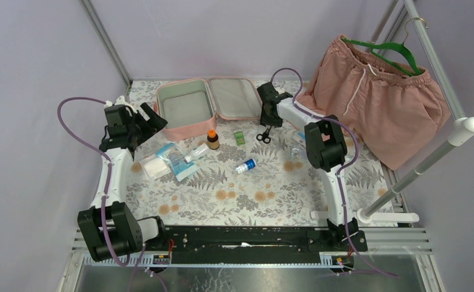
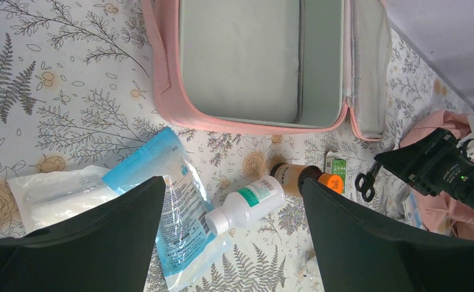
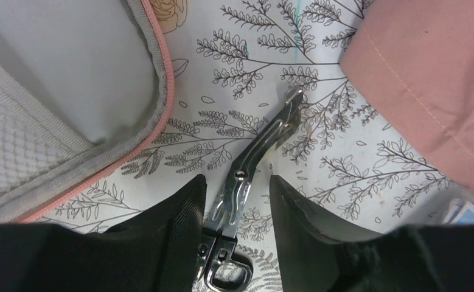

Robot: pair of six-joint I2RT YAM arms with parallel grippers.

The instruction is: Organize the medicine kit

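Note:
Small black-handled scissors [image 1: 263, 137] lie right of the pink case [image 1: 185, 130], whose lid lies open. My right gripper [image 1: 269, 120] is down over the scissors, its fingertips [image 3: 191, 194] apart on either side of the metal blades [image 3: 252, 155]. My left gripper hangs open over the left side, above a blue-and-white pouch [image 2: 179, 249], a white bottle [image 2: 255, 201] and a brown bottle [image 1: 213, 141] with orange cap. A green box [image 1: 240, 138] and a blue-labelled bottle [image 1: 246, 166] lie on the table.
A hanging pink garment [image 1: 380, 115] fills the right side near my right arm. White packets [image 1: 155, 168] lie at left, and clear and blue packs sit below the right arm. The front of the patterned table is mostly clear.

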